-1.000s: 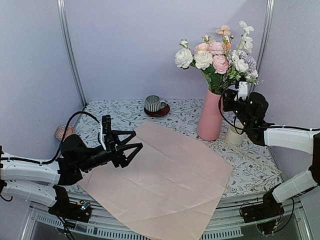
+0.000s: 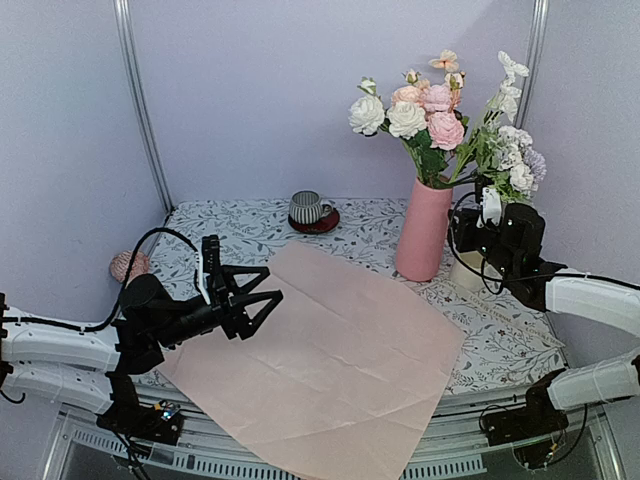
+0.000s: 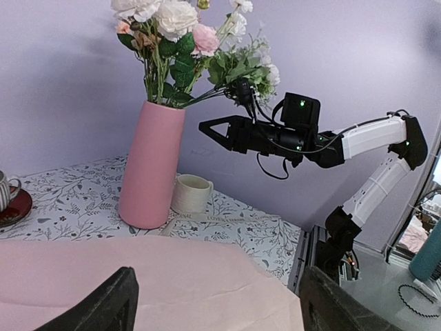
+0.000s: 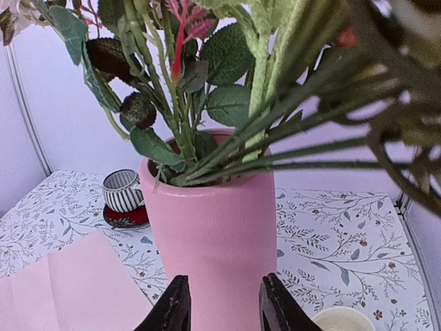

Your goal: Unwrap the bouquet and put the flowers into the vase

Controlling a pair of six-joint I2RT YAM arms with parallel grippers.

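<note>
A bunch of white, pink and lilac flowers stands in the tall pink vase at the back right, some leaning out to the right. My right gripper is just right of the vase's upper part, its fingers apart at the bottom of the right wrist view, stems blurred close above them and nothing seen between them. My left gripper stands open over the pink paper on the left, nothing between its fingers.
Pink paper covers the front middle of the table. A striped cup on a red saucer stands at the back. A cream mug sits beside the vase. A pink ball lies at the left.
My right gripper has moved right, away from the vase, and the right-hand flowers have swung rightward and spread. The left arm has not moved.
</note>
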